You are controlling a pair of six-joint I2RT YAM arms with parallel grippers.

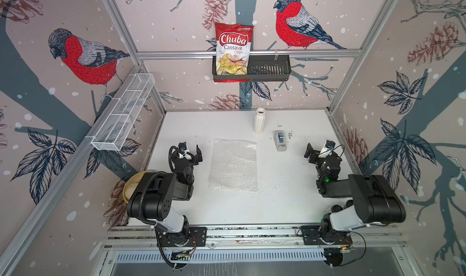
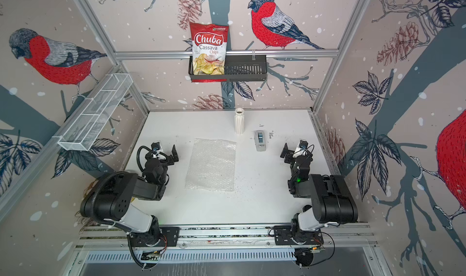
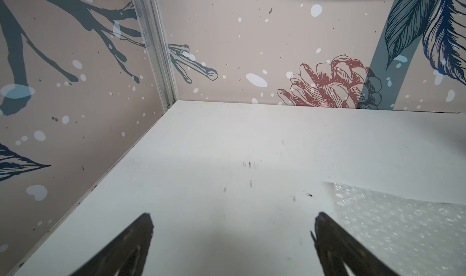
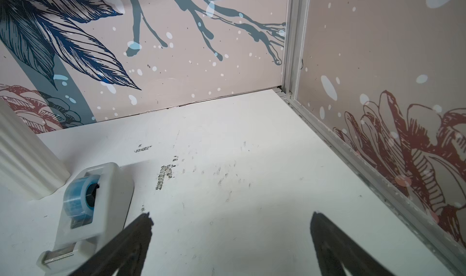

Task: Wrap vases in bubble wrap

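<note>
A white ribbed vase [image 1: 260, 121] stands upright near the back edge of the table; its lower part [image 4: 26, 157] shows at the left of the right wrist view. Left of the table's middle, a sheet of clear bubble wrap [image 1: 234, 165] lies flat, and its far corner [image 3: 369, 203] reaches into the left wrist view. A grey tape dispenser [image 1: 280, 140] with a blue roll is right of the vase. My left gripper is open and empty, to the left of the sheet. On the right side, my right gripper is open too, with only bare table beyond its fingers.
On the back wall hangs a dark basket [image 1: 269, 68] with a red chips bag [image 1: 234, 50]. A white wire rack [image 1: 123, 111] is mounted at the left wall. Behind the left arm a yellowish round object [image 1: 132, 186] is partly hidden. Bare tabletop [image 1: 291, 188] surrounds the sheet.
</note>
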